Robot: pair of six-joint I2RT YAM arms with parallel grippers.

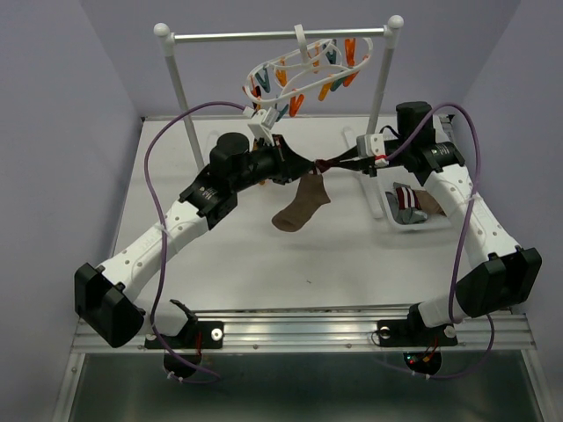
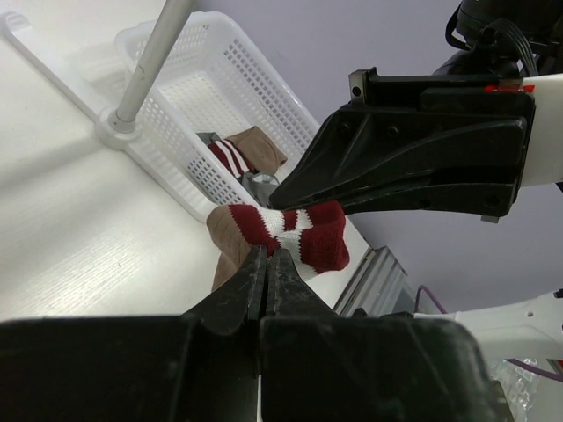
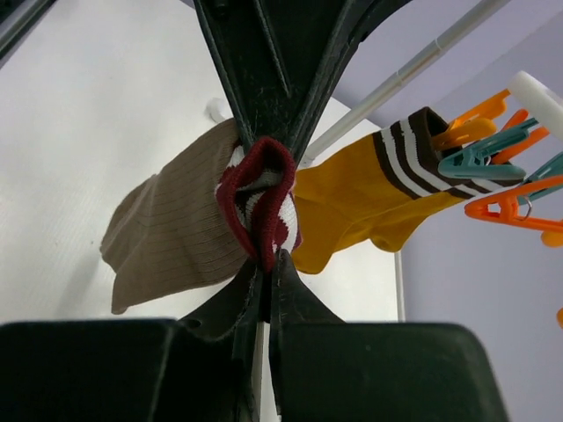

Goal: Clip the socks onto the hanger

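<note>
A brown sock [image 1: 301, 204] with a red-and-white striped cuff [image 2: 312, 237] hangs between my grippers. My left gripper [image 1: 306, 167] holds it from the left, its fingers close together at the cuff; whether they are fully shut is unclear. My right gripper is shut on the cuff from the right. A yellow sock [image 3: 339, 202] with a striped band hangs from the clips of the hanger [image 1: 308, 75], seen in the right wrist view.
The white basket [image 2: 215, 61] at the right holds more socks [image 1: 413, 200]. The white rack [image 1: 383, 66] carries the hanger above. The table [image 1: 202, 264] is clear in front.
</note>
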